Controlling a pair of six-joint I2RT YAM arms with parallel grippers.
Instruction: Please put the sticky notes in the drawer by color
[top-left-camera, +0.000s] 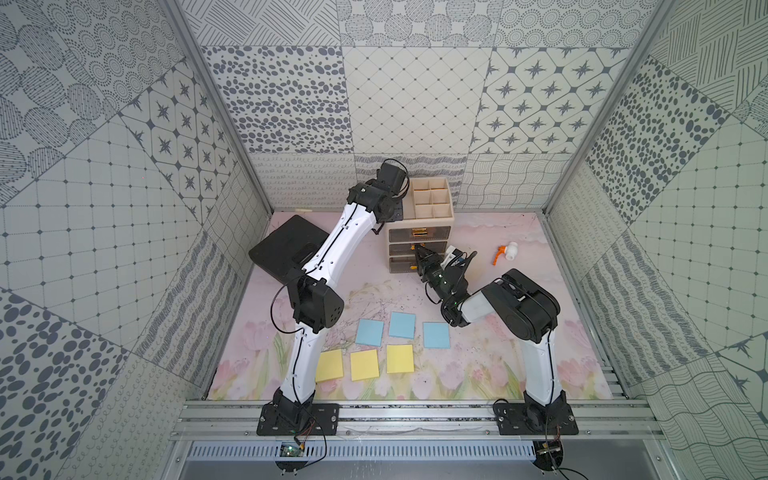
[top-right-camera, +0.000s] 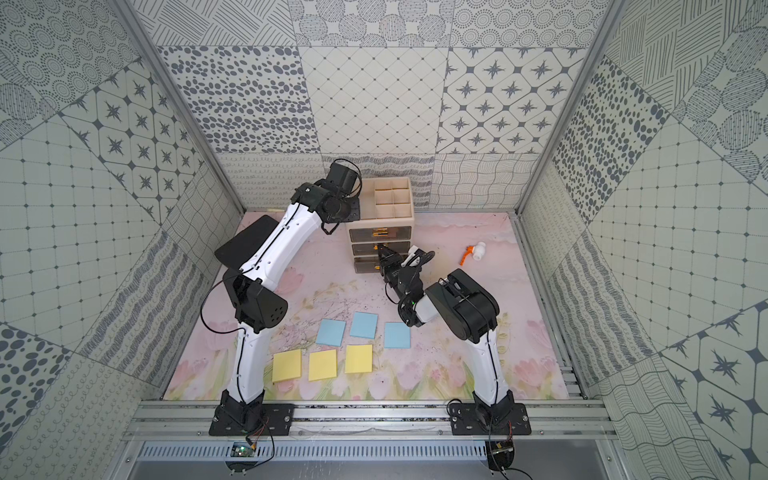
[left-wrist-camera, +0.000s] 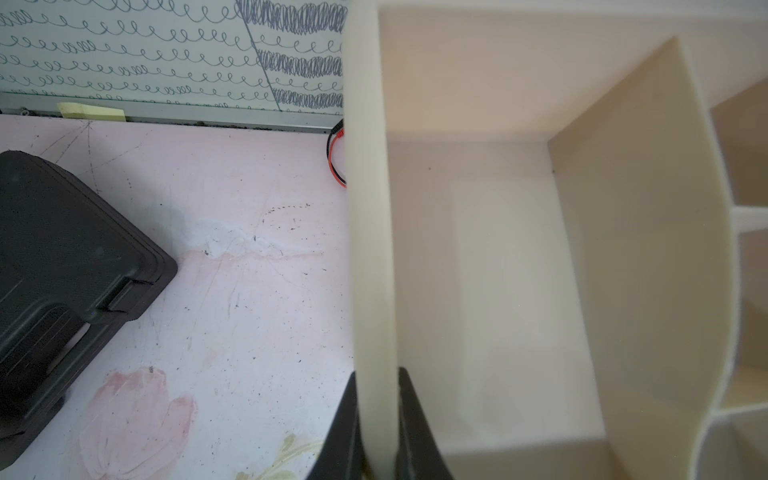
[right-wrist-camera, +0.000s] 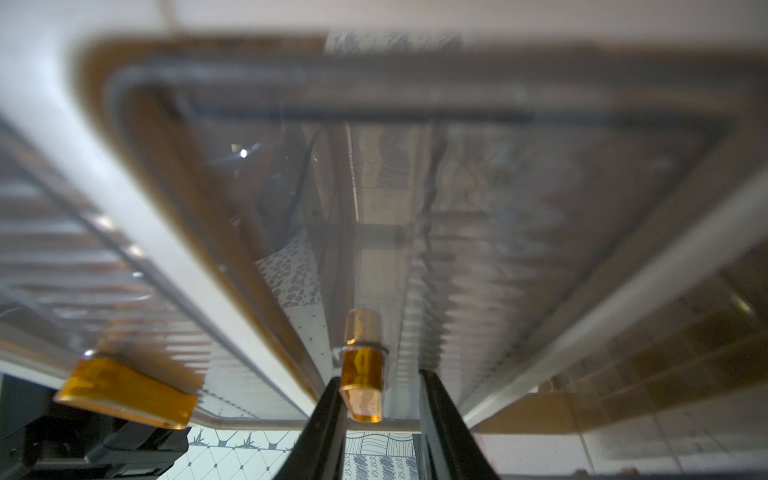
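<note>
A beige cabinet (top-left-camera: 420, 218) with clear-fronted drawers stands at the back centre, its drawers looking closed. My left gripper is shut on the cabinet's upper left wall (left-wrist-camera: 369, 240), one finger on each side. At the drawer fronts, my right gripper is partly open, its fingertips either side of an orange handle (right-wrist-camera: 365, 376), apparently the middle drawer's; a gap shows at the right finger. Three blue sticky notes (top-left-camera: 402, 325) lie on the table in front, with three yellow sticky notes (top-left-camera: 364, 364) nearer the front edge.
A black case (top-left-camera: 288, 246) lies left of the cabinet. An orange and white object (top-left-camera: 506, 253) sits at the right. Another orange handle (right-wrist-camera: 128, 392) is close to my right gripper. Open table lies between the cabinet and the notes.
</note>
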